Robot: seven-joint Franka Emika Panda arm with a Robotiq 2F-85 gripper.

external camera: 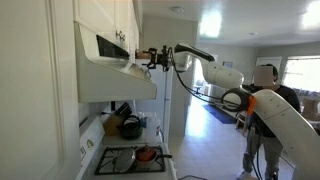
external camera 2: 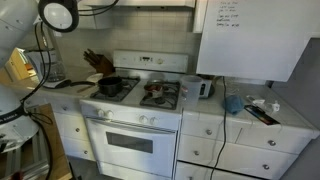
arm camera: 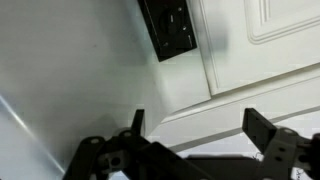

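Note:
High beside the white upper cabinets (external camera: 124, 18), my gripper (external camera: 156, 60) is near the underside hood (external camera: 112, 68). In the wrist view the gripper is open, its dark fingers (arm camera: 262, 130) spread wide with nothing between them. Beyond them are a white cabinet door (arm camera: 245, 60), a black panel (arm camera: 168, 25) with a round dial-like part, and a smooth grey surface (arm camera: 80, 60). Exterior view 2 shows part of the white arm (external camera 2: 45, 15) at the top left, but the gripper itself lies out of that view.
Below stands a white stove (external camera 2: 135, 135) with a dark pan (external camera 2: 118, 86) and a reddish pot (external camera 2: 158, 95) on top. A toaster (external camera 2: 207, 86) and a blue item (external camera 2: 234, 103) sit on the right counter. A person (external camera: 268, 130) stands behind the arm.

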